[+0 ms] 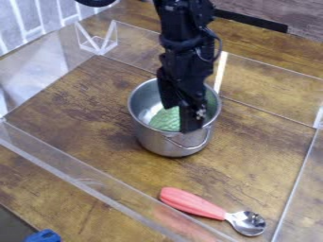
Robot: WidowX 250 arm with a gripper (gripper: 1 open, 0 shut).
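Observation:
My black gripper [183,109] is over the silver pot [164,140] in the middle of the view, its open fingers reaching down into the pot's mouth. Behind them, inside the pot, lies a pale green textured object [164,120], partly hidden by the gripper. Whether the fingers touch it I cannot tell.
A spoon with a pink handle [192,203] lies on the wooden surface in front of the pot. Clear plastic walls [101,187] border the area. A blue object [42,236] is at the lower left corner. The wood left of the pot is clear.

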